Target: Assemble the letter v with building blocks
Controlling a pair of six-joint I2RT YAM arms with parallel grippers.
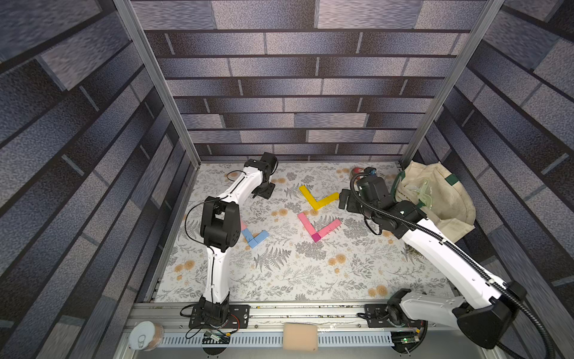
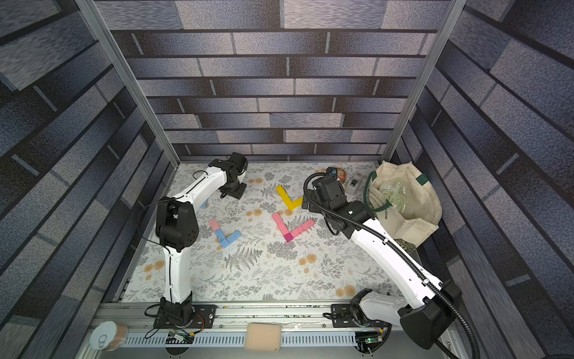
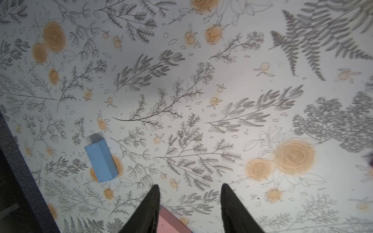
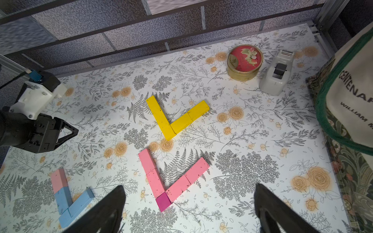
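Three angled block shapes lie on the patterned table: yellow (image 4: 159, 116), pink with a magenta corner (image 4: 153, 178), and blue (image 4: 79, 203) with a pink end (image 4: 59, 178). A loose blue block (image 3: 101, 161) shows at left in the left wrist view, with part of a pink block (image 3: 172, 221) at the lower edge. My left gripper hangs over the table at back left, fingers apart, nothing between them. My right gripper is raised at the right, open and empty, over the shapes.
A cloth bag (image 1: 448, 215) fills the right side. A round tin (image 4: 244, 62) and a grey dispenser (image 4: 277, 73) stand at back right. Brick-patterned walls enclose the table, whose front middle is clear.
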